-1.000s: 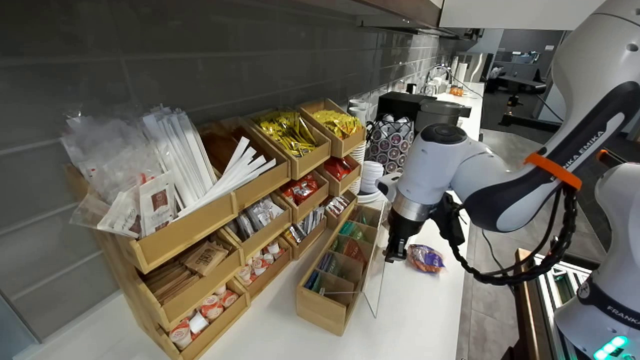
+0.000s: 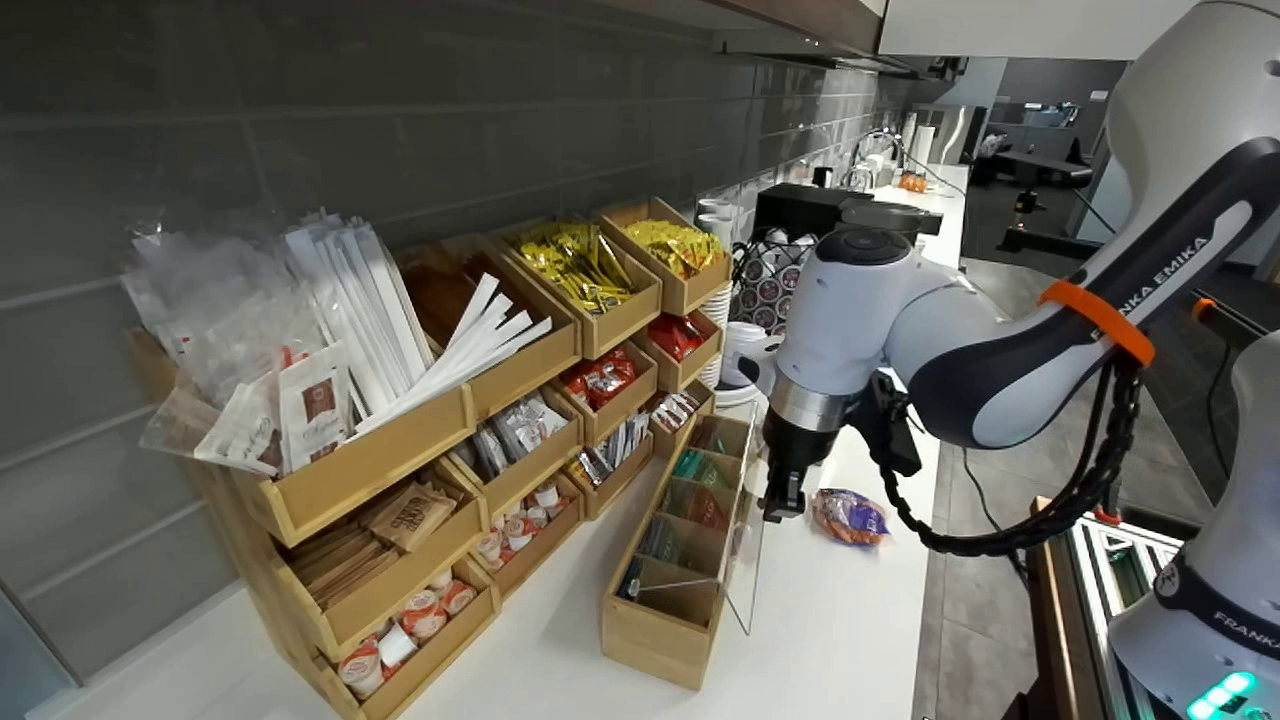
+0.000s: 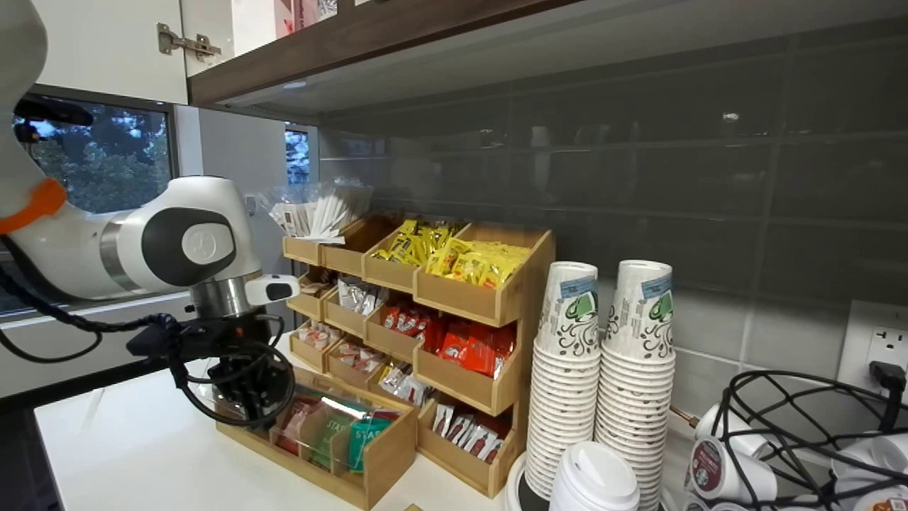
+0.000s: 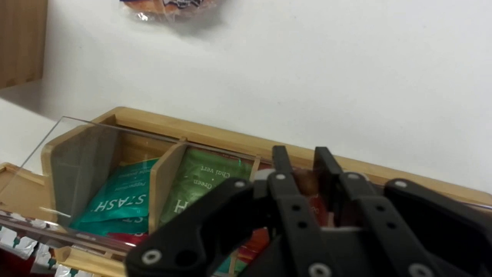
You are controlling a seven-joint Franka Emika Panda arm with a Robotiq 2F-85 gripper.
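Note:
A wooden tea box (image 2: 666, 624) with a clear lid (image 2: 746, 564) stands on the white counter. Seen from exterior view 1, the lid tilts up along the box's right side. Colored tea packets, among them a green packet (image 4: 199, 180) and a teal packet (image 4: 122, 198), lie in its compartments. My gripper is shut on a small, round brown knob (image 4: 305, 182) at the lid, partly hidden by the fingers. Exterior view 1 has the gripper (image 2: 782, 514) beside the lid; in exterior view 2 cables partly cover it.
A tiered wooden rack (image 2: 396, 444) of condiments and stirrers stands along the wall. Stacked paper cups (image 3: 566, 383) are close to the box. A wrapped snack (image 2: 849, 516) lies on the counter, with bare surface around it.
My gripper has moved slightly left in exterior view 1, and the lid leans closer to the box.

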